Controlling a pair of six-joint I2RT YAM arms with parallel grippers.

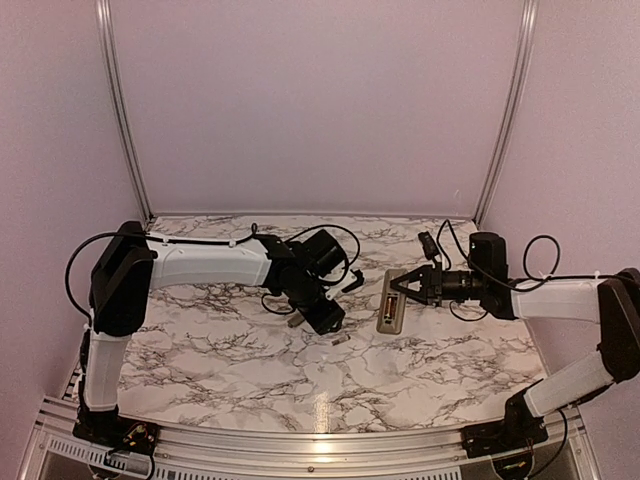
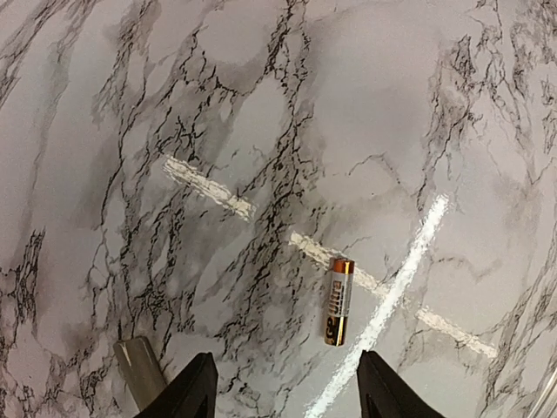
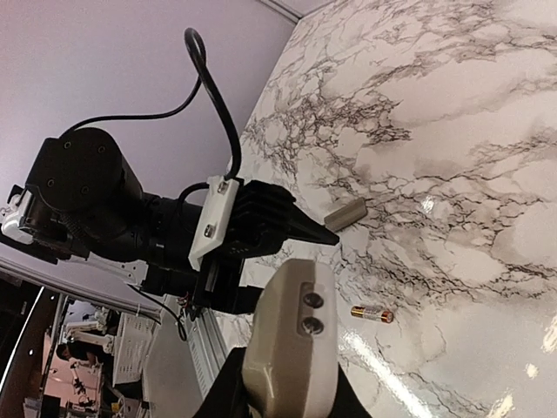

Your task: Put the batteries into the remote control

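My right gripper is shut on the remote control, holding it raised with a battery visible in its compartment in the top view; in the right wrist view the remote shows end-on. A loose battery lies on the table, also small in the right wrist view. My left gripper is open above the table, just short of that battery in its view, nothing between its fingers. The grey battery cover lies to its left, partly out of frame.
The marble table is otherwise clear at the front and back. White light reflections cross the surface near the battery. Walls and a metal rail border the table.
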